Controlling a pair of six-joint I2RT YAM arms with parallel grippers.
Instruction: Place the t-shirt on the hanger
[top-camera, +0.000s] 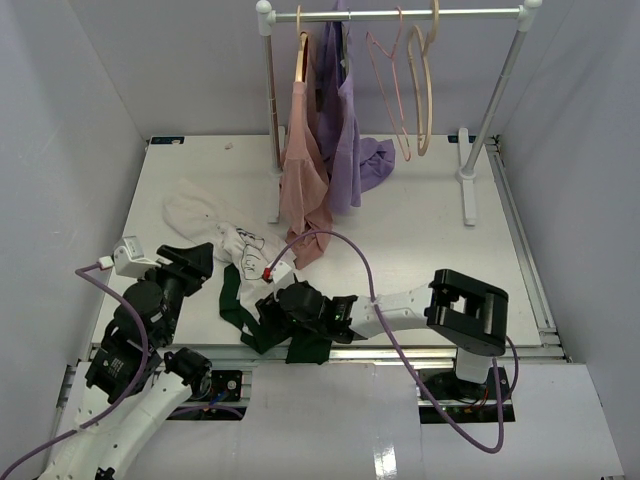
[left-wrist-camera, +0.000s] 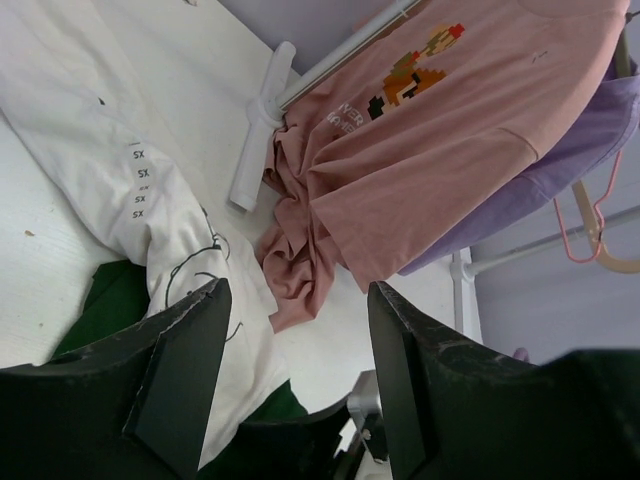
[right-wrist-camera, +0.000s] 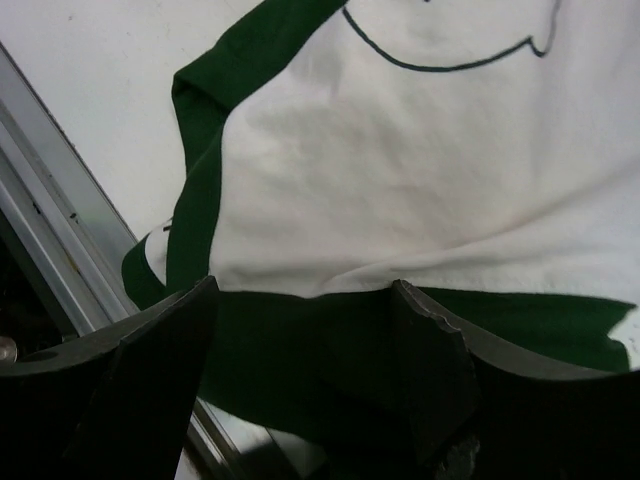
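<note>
A white t shirt (top-camera: 240, 242) with green trim and a black drawing lies crumpled on the table, its green part toward the front edge. My left gripper is open above its left side, nothing between the fingers. My right gripper (top-camera: 276, 308) is low over the green and white front part; in the right wrist view (right-wrist-camera: 305, 310) its fingers are spread with fabric below them. Two empty hangers, a pink one (top-camera: 378, 70) and a beige one (top-camera: 425, 90), hang at the right of the rail.
A pink shirt (top-camera: 305, 170) and a purple shirt (top-camera: 340, 140) hang from the rail (top-camera: 460, 13), reaching down to the table. The rack's foot (top-camera: 469, 200) stands at the back right. The table (top-camera: 440, 240) is bare on the right.
</note>
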